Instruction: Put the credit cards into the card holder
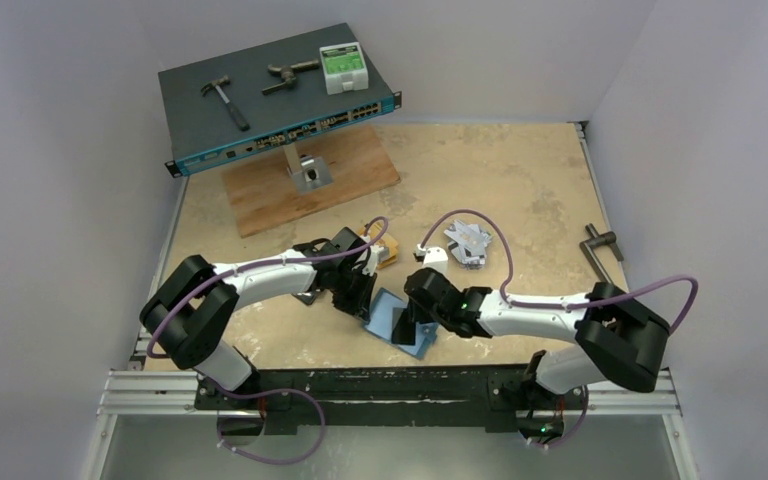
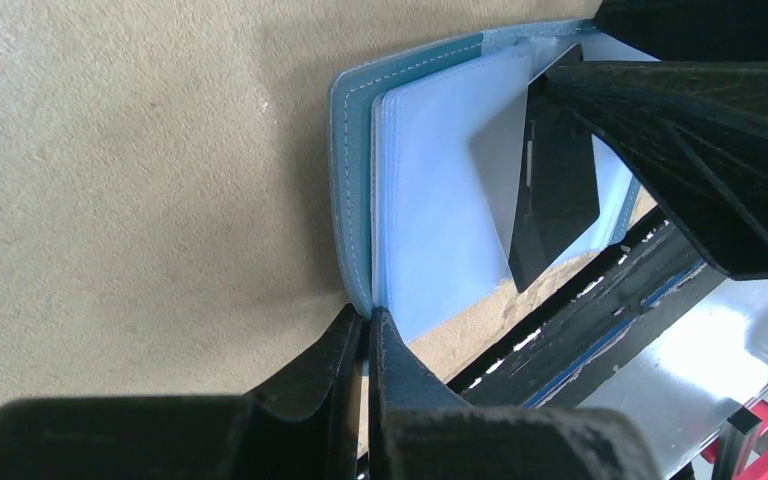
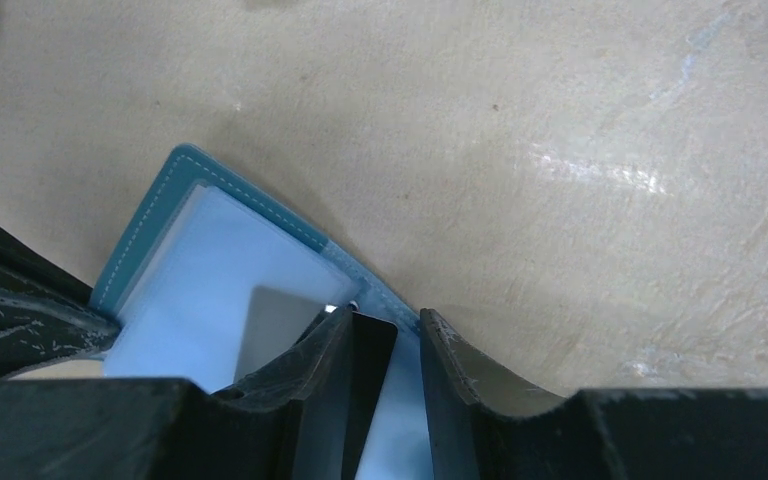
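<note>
The light-blue card holder (image 1: 380, 317) lies flat near the table's front edge, a black card (image 2: 550, 200) partly tucked into its middle. My left gripper is shut at the holder's edge; whether the edge is between its fingertips is hard to tell. My right gripper stands open over the holder, its fingertips either side of the black card's end, low by the stitched rim. In the left wrist view the right gripper's dark fingers cover part of the holder.
A pile of white and grey cards (image 1: 468, 240) lies behind the right arm. A yellow object (image 1: 385, 250) is behind the left gripper. A raised shelf (image 1: 210, 120) with hammers stands at the back left, and a metal tool (image 1: 600, 255) at the right.
</note>
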